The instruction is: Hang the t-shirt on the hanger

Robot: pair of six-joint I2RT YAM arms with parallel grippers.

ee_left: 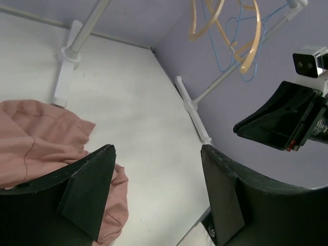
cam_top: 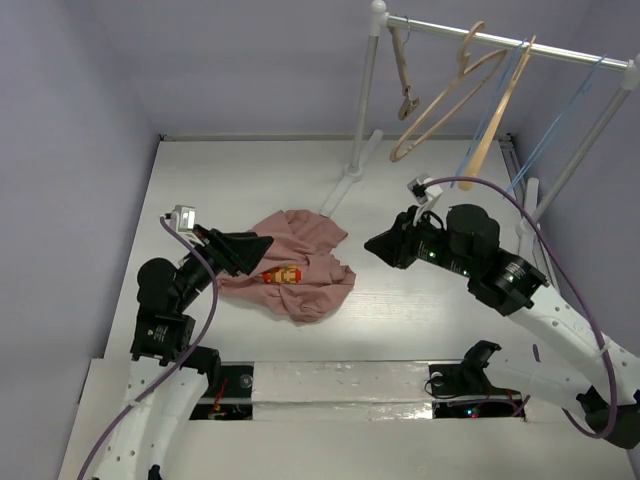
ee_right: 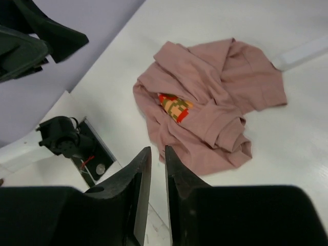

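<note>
A dusty-pink t-shirt [cam_top: 315,255] lies crumpled on the white table, a colourful print [ee_right: 176,106] showing among its folds. Above the table's far right, wooden hangers [cam_top: 428,112] hang from a metal rail, with no garment on them. My left gripper is open and empty, over the shirt's left side in the top view. Off to the shirt's right, above bare table, is my right gripper; a narrow gap separates its fingertips and nothing sits between them.
The rail [cam_top: 520,42] rests on white posts, one foot [cam_top: 345,185] reaching close to the shirt's upper edge. Thin blue hangers [cam_top: 560,120] hang there too. Bare table [cam_top: 420,310] lies right of the shirt. Walls bound the left and back.
</note>
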